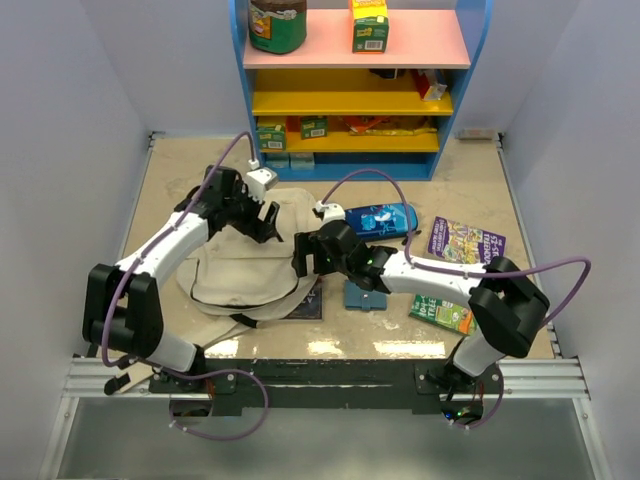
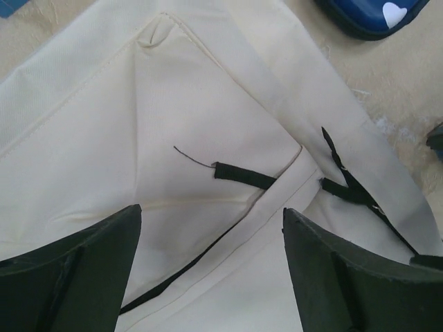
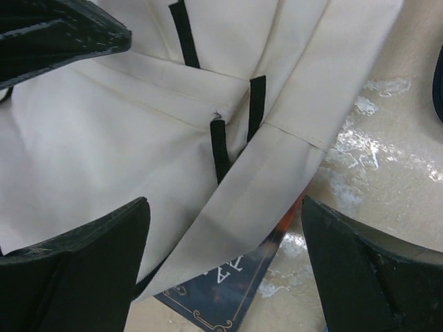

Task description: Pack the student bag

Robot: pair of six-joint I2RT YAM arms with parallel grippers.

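Observation:
A cream fabric bag lies flat on the left of the floor, with black zip strips and pulls. My left gripper is over its upper part, fingers apart with nothing between them, as the left wrist view also shows. My right gripper is at the bag's right edge, open and empty; in the right wrist view the bag's edge and a dark book lie beneath it.
A blue pencil case lies right of the bag, a blue-grey wallet below it, colourful books at the right. A shelf unit with boxes stands at the back.

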